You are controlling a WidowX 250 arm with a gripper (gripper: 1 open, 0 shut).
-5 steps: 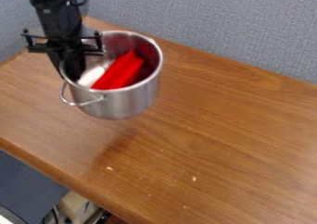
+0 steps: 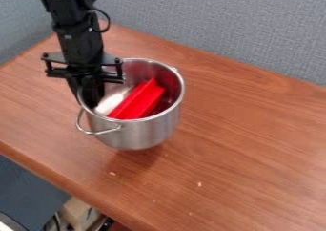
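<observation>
A steel pot [image 2: 147, 130] with a wire side handle is near the left-middle of the wooden table. Inside it lie a red object [image 2: 136, 101] and a pale item to its left. The black gripper [image 2: 90, 94] is at the pot's left rim, reaching down over it. Its fingers are dark and partly hidden, so whether they grip the rim is hard to see.
The table [image 2: 249, 149] is clear to the right, with a few small specks near the front. A grey padded wall stands behind. The table's front-left edge drops to a dark area.
The arm and pot have moved down and a little to the right over the last second, with the red object still inside the pot.
</observation>
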